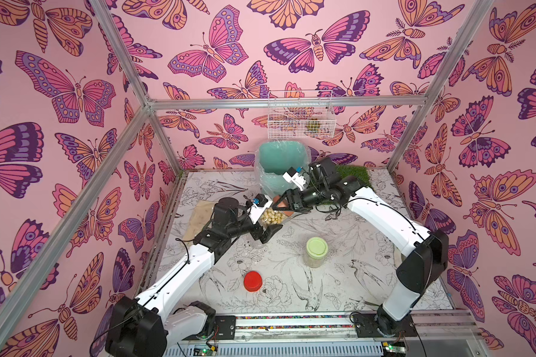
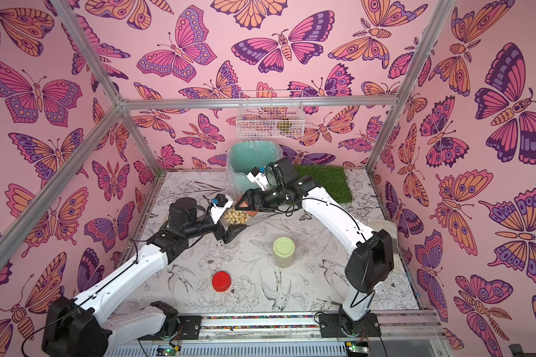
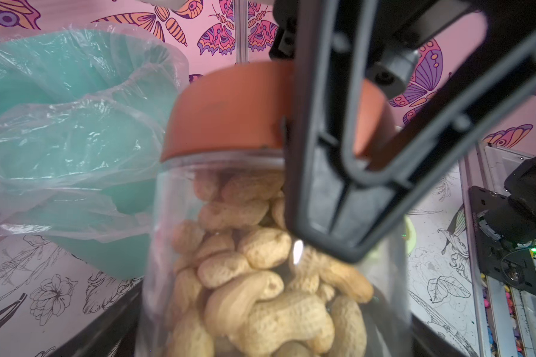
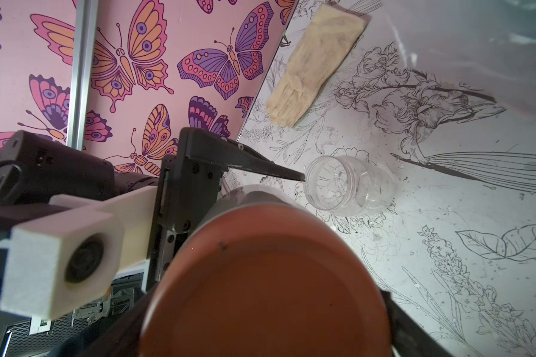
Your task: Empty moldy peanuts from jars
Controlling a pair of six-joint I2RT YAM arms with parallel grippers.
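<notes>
A clear jar of peanuts [image 3: 250,297] with an orange lid [image 3: 226,107] [image 4: 265,285] is held in mid-air between the grippers, just in front of the bin. My left gripper [image 1: 265,226] is around the jar's body; whether its fingers grip it is hard to tell. My right gripper [image 1: 283,205] is at the lid, a finger across it in the left wrist view; its grip is unclear too. An empty clear jar [image 4: 354,184] stands upright on the table below. A green-lidded jar [image 1: 316,253] stands front right; a loose red lid [image 1: 252,281] lies at the front.
A teal bin with a plastic liner [image 2: 253,156] stands at the back, beside a grass mat [image 2: 330,181]. A beige glove [image 4: 315,62] lies on the left of the table. A wire basket [image 1: 301,125] hangs on the back wall. The front middle is fairly clear.
</notes>
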